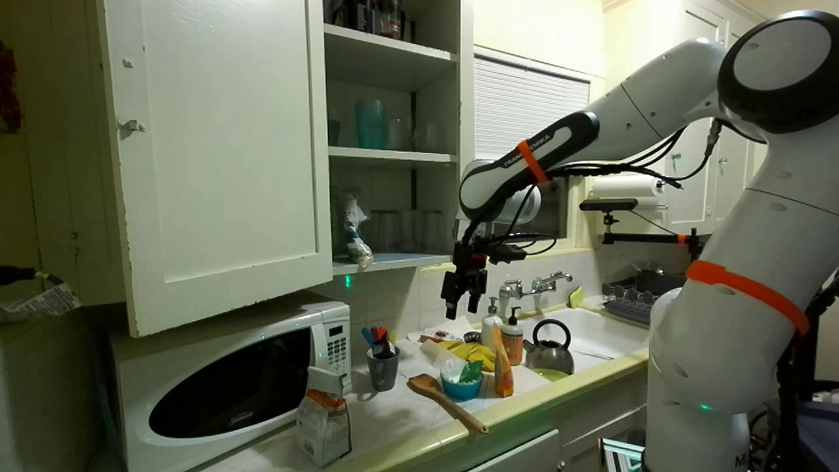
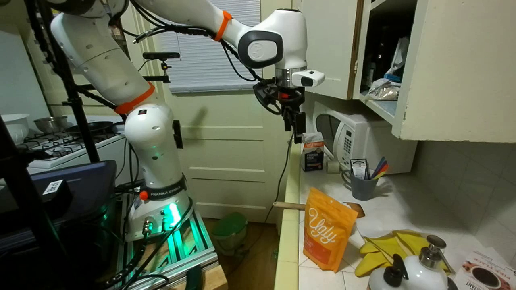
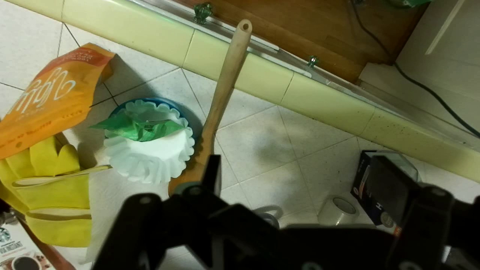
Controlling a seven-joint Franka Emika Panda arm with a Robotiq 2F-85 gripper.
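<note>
My gripper [image 1: 463, 307] hangs in the air above the counter, pointing down. Its fingers [image 3: 212, 174] stand wide apart in the wrist view, and nothing is between them. Below lies a wooden spatula [image 3: 223, 85], its handle reaching over the counter's yellow edge. Beside it is a blue bowl [image 1: 461, 389] holding pale ruffled paper liners and a green wrapper [image 3: 143, 129]. An orange pouch [image 2: 327, 229] marked "Ugly" stands upright close to the bowl. Yellow gloves [image 3: 58, 198] rest behind the pouch. A grey cup [image 1: 383, 371] with colourful utensils stands near the microwave.
The white microwave [image 1: 236, 393] and a bag [image 1: 323, 429] fill the counter's far end. Overhead, the cabinet door [image 1: 228, 149] stands open beside shelves of glasses. Soap bottles [image 1: 512, 338] and a kettle [image 1: 550, 358] are by the sink [image 1: 621, 337]. Bare tile lies between spatula and bag.
</note>
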